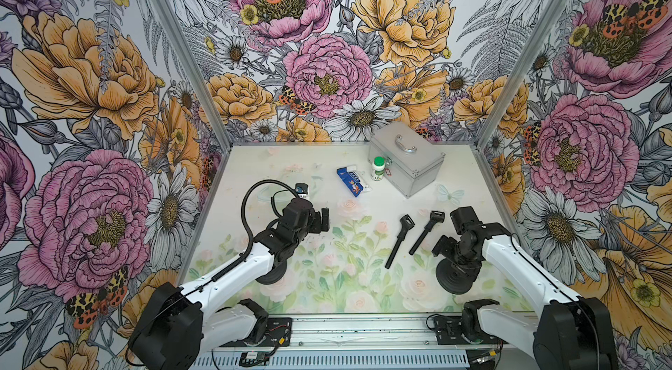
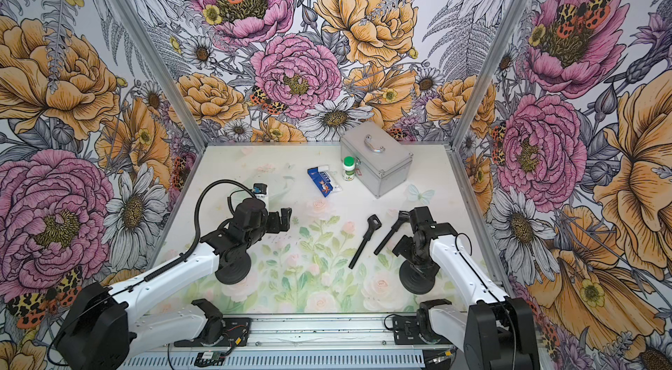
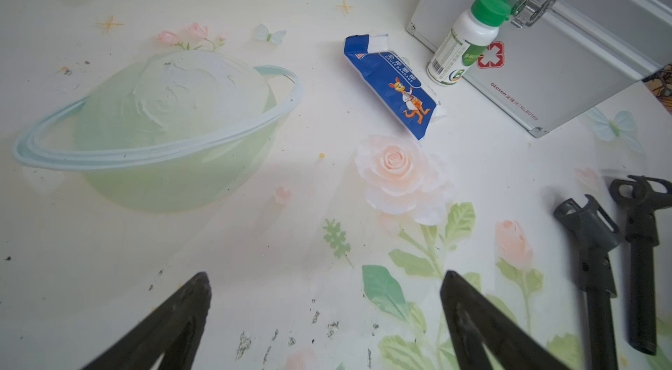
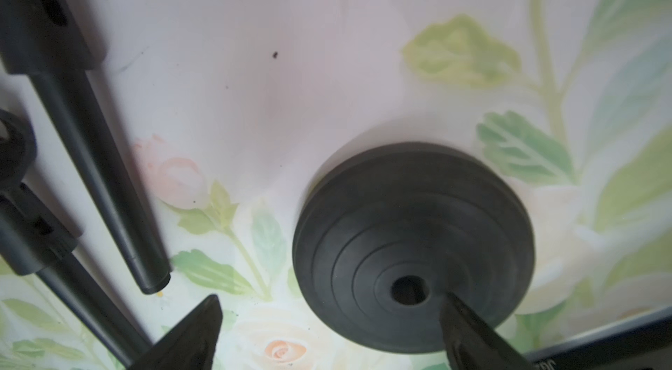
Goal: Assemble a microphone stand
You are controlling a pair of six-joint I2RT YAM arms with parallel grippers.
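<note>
Two round black bases lie flat on the table: the left base (image 1: 271,274) partly under the left arm, the right base (image 4: 413,230) with its centre hole facing up. Two black rods with clip heads, the nearer rod (image 1: 399,241) and the farther rod (image 1: 426,232), lie side by side left of the right gripper. My left gripper is open above the table, nothing between its fingers. Open too, my right gripper hovers over the right base; one fingertip overlaps the base in the right wrist view, and nothing is held.
At the back stands a silver metal case (image 1: 407,160), a white bottle with a green cap (image 1: 378,168) before it. A blue packet (image 1: 350,181) lies left of the bottle. The table's centre is clear.
</note>
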